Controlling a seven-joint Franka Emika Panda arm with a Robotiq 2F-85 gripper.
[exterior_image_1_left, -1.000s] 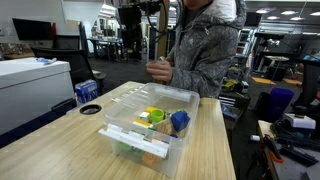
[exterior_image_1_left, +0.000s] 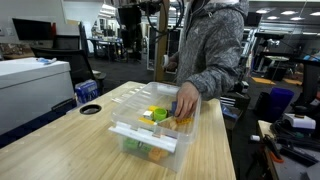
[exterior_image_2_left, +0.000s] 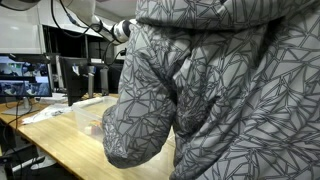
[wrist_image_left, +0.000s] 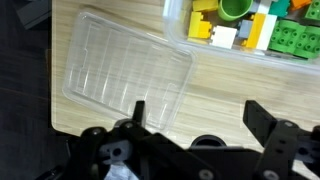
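Observation:
A clear plastic box (exterior_image_1_left: 152, 148) stands on the wooden table, holding colourful toy blocks. In the wrist view, blocks (wrist_image_left: 285, 37) of green, yellow, white and blue show inside it, along with a round green piece (wrist_image_left: 234, 8). A person's hand (exterior_image_1_left: 187, 100) reaches into the box. The clear, flat, rectangular lid (wrist_image_left: 125, 68) lies to the left of the box in the wrist view. My gripper is open above the table, its fingers wide apart, with the lid's edge, a dark round item and the table visible between them.
The person's grey patterned sleeve (exterior_image_2_left: 240, 90) hides much of exterior view 2. A dark round item (exterior_image_1_left: 90, 109) and a blue-and-white object (exterior_image_1_left: 87, 92) sit beyond the box. The table's left front part is bare.
The person's hand has come down from above the far side of the box into it, now covering the blue piece and some blocks. My arm shows no clear movement.

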